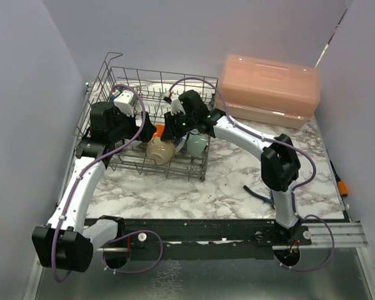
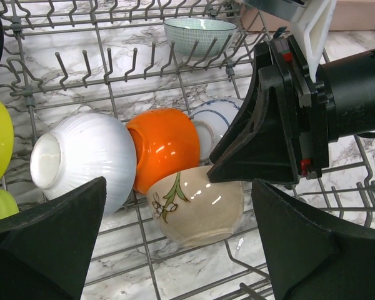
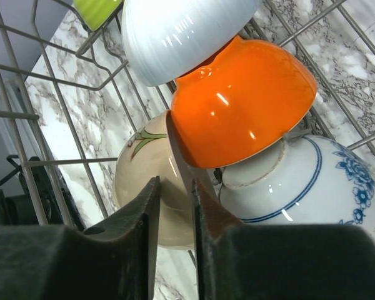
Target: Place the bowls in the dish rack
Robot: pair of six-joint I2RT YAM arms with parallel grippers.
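The wire rack (image 1: 144, 165) holds several bowls: a white ribbed bowl (image 2: 87, 156), an orange bowl (image 3: 244, 100), a blue-patterned bowl (image 3: 319, 187), a beige flowered bowl (image 2: 194, 206) at the front, and a pale green bowl (image 1: 197, 144). My right gripper is at the beige bowl's rim, which runs up from between its fingertips; whether they grip it is unclear. My left gripper hangs open over the bowls at the rack's left, nothing held.
A peach plastic box (image 1: 269, 84) stands at the back right. The marble counter (image 1: 237, 169) right of the rack is mostly clear, apart from a blue tool near the front edge.
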